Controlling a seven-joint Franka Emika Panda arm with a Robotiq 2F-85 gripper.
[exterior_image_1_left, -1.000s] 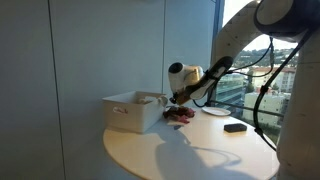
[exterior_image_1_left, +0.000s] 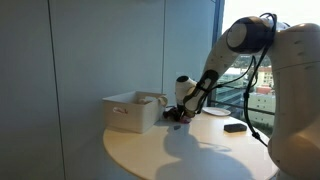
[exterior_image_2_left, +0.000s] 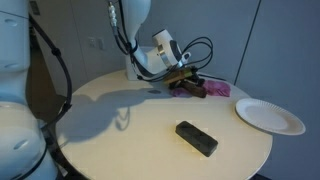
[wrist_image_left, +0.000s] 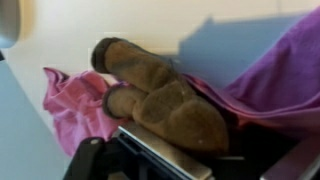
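A brown plush toy (wrist_image_left: 180, 115) with stubby rounded limbs lies on the table in the wrist view, with pink cloth (wrist_image_left: 290, 75) beside and under it. In exterior view 2 the brown toy (exterior_image_2_left: 192, 89) and the pink cloth (exterior_image_2_left: 216, 88) show near the table's far edge. My gripper is open and low over the toy, one finger (wrist_image_left: 165, 152) close against its brown body. Whether part of the toy sits between the fingers is hard to tell; the space there is dark. From exterior view 1 my gripper (exterior_image_1_left: 180, 116) largely hides the toy.
A white box (exterior_image_1_left: 135, 112) stands beside the toy at the back of the table, with something pale inside. A white plate (exterior_image_2_left: 270, 116) and a black block (exterior_image_2_left: 197, 138) lie apart from it. The front of the white table (exterior_image_1_left: 180, 160) is clear.
The arm has come down and forward, bringing my gripper from above the toy to right down at it. The box, plate and black block have stayed put.
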